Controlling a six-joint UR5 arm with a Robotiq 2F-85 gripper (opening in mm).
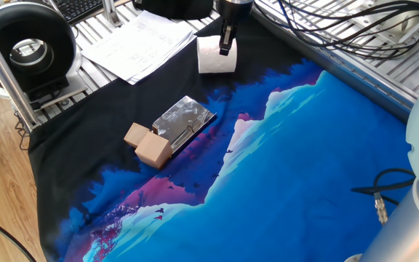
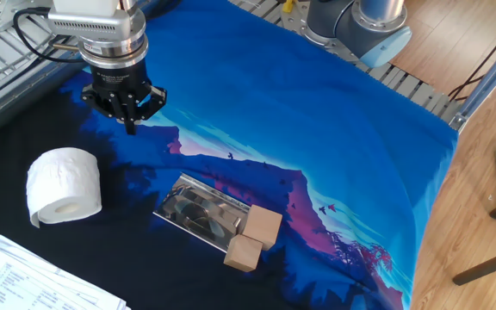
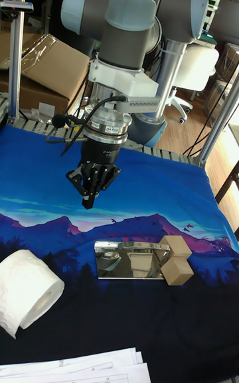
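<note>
My gripper (image 2: 130,129) hangs above the cloth, pointing down. Its fingertips meet, and nothing shows between them. A white paper roll (image 2: 64,186) lies on its side on the black part of the cloth, apart from the gripper; in exterior view 1 the gripper (image 1: 225,51) overlaps the roll (image 1: 216,64) only by line of sight. A shiny silver flat block (image 2: 198,212) lies on the cloth, and at one end of it are two plain brown cubes, one (image 2: 263,226) beside the other (image 2: 243,253). In exterior view 3 the gripper (image 3: 87,204) is behind and above the silver block (image 3: 129,260).
Printed paper sheets (image 1: 138,48) lie by the roll at the cloth's edge. Black cables (image 1: 340,22) are heaped on the metal slats at one side. The blue part of the cloth (image 1: 304,175) is bare. The arm's base stands beyond it.
</note>
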